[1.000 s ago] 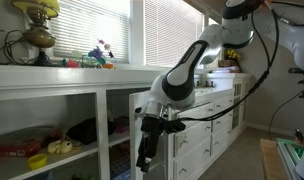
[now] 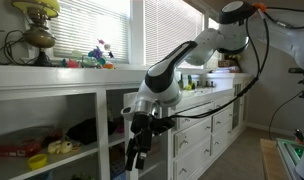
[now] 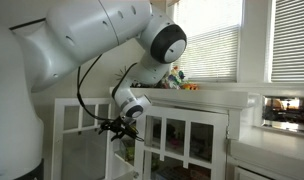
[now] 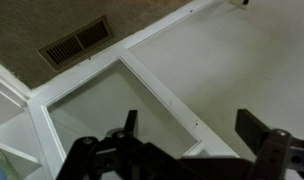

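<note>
My gripper is open, with its dark fingers (image 4: 130, 124) wide apart and nothing held between them. Below it in the wrist view runs a white-framed cabinet door (image 4: 157, 92) with a clear pane, standing swung out over the floor. Exterior view 1 has the gripper (image 2: 135, 158) pointing down in front of the open shelves. In exterior view 2, the gripper (image 3: 118, 128) hangs by the opened door (image 3: 60, 140) at the left; whether it touches the door I cannot tell.
Shelves (image 2: 80, 155) hold a yellow cup (image 2: 37, 161) and other items. Closed glass-fronted doors (image 3: 199, 140) lie right of the arm in exterior view 2. Small toys and a lamp (image 2: 39, 35) stand on the white top. A floor vent (image 4: 76, 43) is set in brown carpet.
In exterior view 1 my gripper and wrist have shifted a little to the left, toward the open shelves. The shelf items look unmoved.
</note>
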